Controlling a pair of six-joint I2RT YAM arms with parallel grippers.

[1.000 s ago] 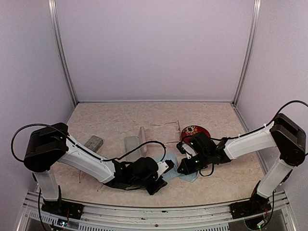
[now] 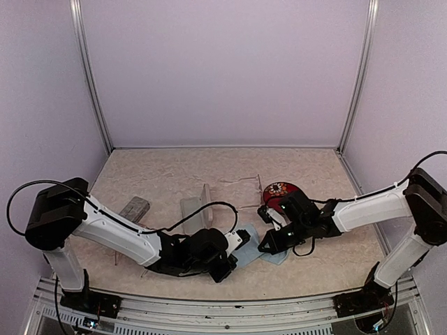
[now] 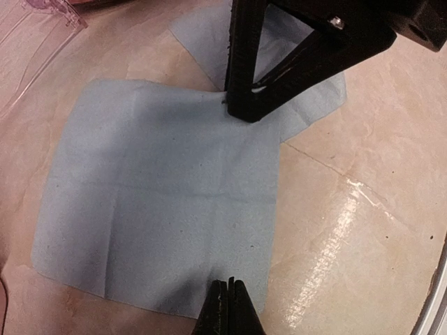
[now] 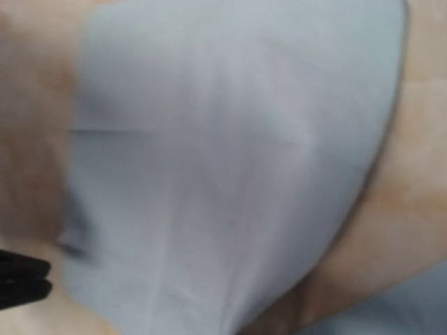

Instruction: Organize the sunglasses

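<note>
A light blue cloth point(image 3: 160, 188) lies mostly flat on the table, a second cloth point(image 3: 314, 108) partly beneath its far corner. My left gripper is shut at the cloth's near edge, nothing visible between its fingers. Its dark tips appear at the left of the right wrist view, just off the cloth's side. Against the cloth's far edge rests my right gripper, its fingers together; whether the edge is pinched I cannot tell. The blurred right wrist view shows the cloth point(image 4: 223, 139) bowed, hiding that gripper's tips. No sunglasses are clearly identifiable.
A pale open case point(image 2: 192, 211) stands behind my left arm, with a grey case point(image 2: 134, 209) to its left. A clear plastic item point(image 2: 237, 192) and a red patterned round dish point(image 2: 282, 194) lie behind the cloths. The back of the table is otherwise free.
The right arm has shifted slightly, its elbow lower and the gripper marginally rightward. The left arm has moved a little too, its elbow slightly leftward. The objects behind have stayed put.
</note>
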